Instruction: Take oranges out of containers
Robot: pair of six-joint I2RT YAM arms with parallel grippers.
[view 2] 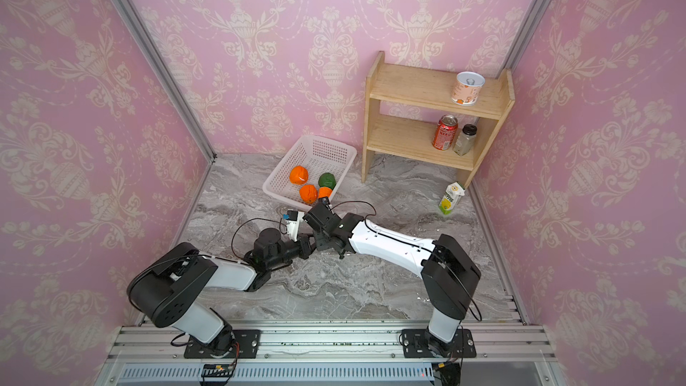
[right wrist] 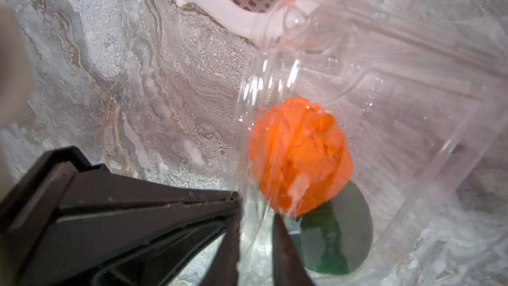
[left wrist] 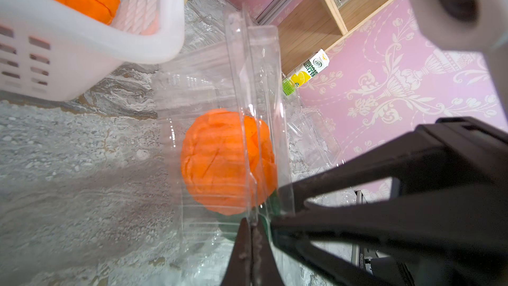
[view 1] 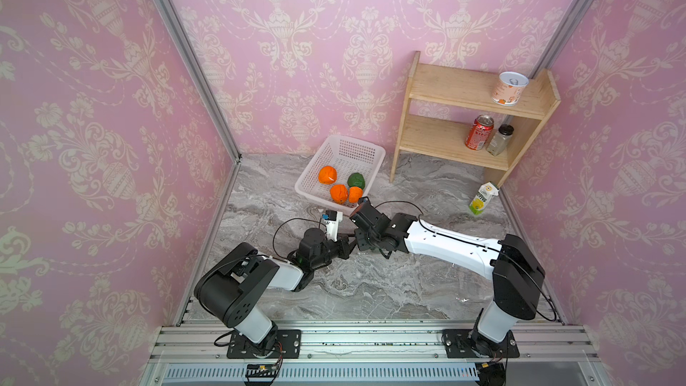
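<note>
A clear plastic container [right wrist: 391, 121] lies on the table with an orange [right wrist: 301, 153] and a dark green round thing [right wrist: 338, 233] inside. In the left wrist view, the same orange [left wrist: 227, 161] shows through the clear walls. My left gripper is shut at the container's rim; whether the thin plastic is pinched cannot be told. My right gripper is partly open, its fingertips on either side of the near clear edge. From above, both hands meet in front of the basket and mostly cover the container.
Just behind the hands, a white basket [view 1: 306, 187] holds 3 oranges [view 1: 327, 174] and a green item [view 1: 356, 181]. A wooden shelf [view 1: 436, 139] stands at back right, with a juice carton [view 1: 483, 198] in front. Another clear plastic container lies on the front table, at right.
</note>
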